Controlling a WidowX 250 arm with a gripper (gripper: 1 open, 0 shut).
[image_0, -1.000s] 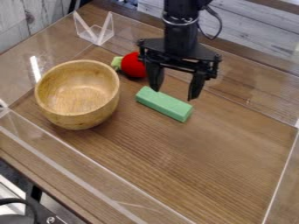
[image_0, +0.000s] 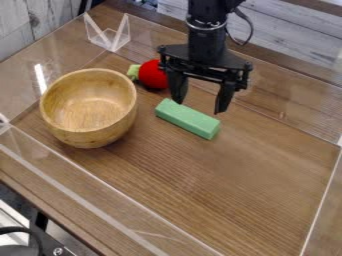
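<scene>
The black gripper (image_0: 201, 92) hangs over the middle of the table, its two fingers spread apart and pointing down, with nothing seen between them. Beneath it and a little toward the front lies a green block (image_0: 187, 119). A wooden bowl (image_0: 87, 120) sits to the left of the block. A red object (image_0: 151, 72) with a green part lies behind, partly hidden by the arm.
A clear plastic item (image_0: 103, 30) stands at the back left. The right side and front of the wooden table (image_0: 241, 190) are bare. A dark round object shows at the bottom left corner.
The gripper has shifted very slightly over the same spot. The block, bowl and red object have not visibly moved.
</scene>
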